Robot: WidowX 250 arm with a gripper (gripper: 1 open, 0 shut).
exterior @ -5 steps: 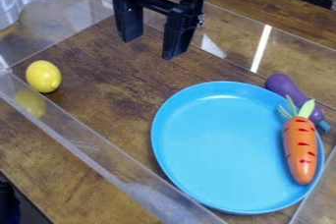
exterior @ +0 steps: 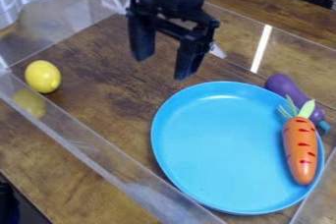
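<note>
My black gripper [exterior: 164, 46] hangs over the upper middle of the wooden surface, open, with nothing visible between its two fingers. A blue plate [exterior: 217, 149] lies at the lower right, with an orange toy carrot [exterior: 301, 151] on its right part. A purple toy eggplant [exterior: 281, 85] lies just behind the carrot at the plate's upper right. A yellow lemon-like object [exterior: 42, 76] sits at the left, away from the gripper.
Clear plastic walls [exterior: 92, 159] border the work area at the front left and the back. The wooden surface between the yellow object and the plate is bare.
My gripper moved down and a little right in the view from a second ago. The objects have not moved.
</note>
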